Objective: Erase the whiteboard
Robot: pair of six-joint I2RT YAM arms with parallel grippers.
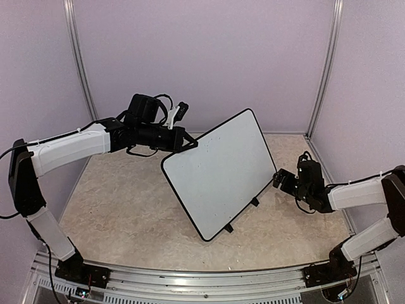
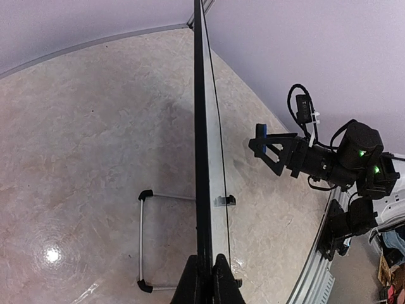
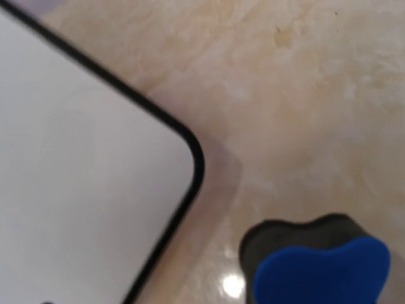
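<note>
The whiteboard (image 1: 218, 177) leans tilted on the table, its white face almost clean apart from faint specks near the upper edge. My left gripper (image 1: 195, 144) is shut on its upper left edge; the left wrist view shows the board's black rim (image 2: 201, 126) running between the fingers. Beside the board's right corner is my right gripper (image 1: 278, 178), clear of the white face. A blue and dark grey eraser is at its fingertips, also visible as a blue patch (image 2: 261, 134) in the left wrist view. Whether the fingers clamp it cannot be told.
Two black feet (image 1: 229, 228) support the board's lower edge, and a metal stand frame (image 2: 141, 240) sits behind it. Bare table (image 1: 120, 202) lies to the left and in front. Pale walls close off the back and sides.
</note>
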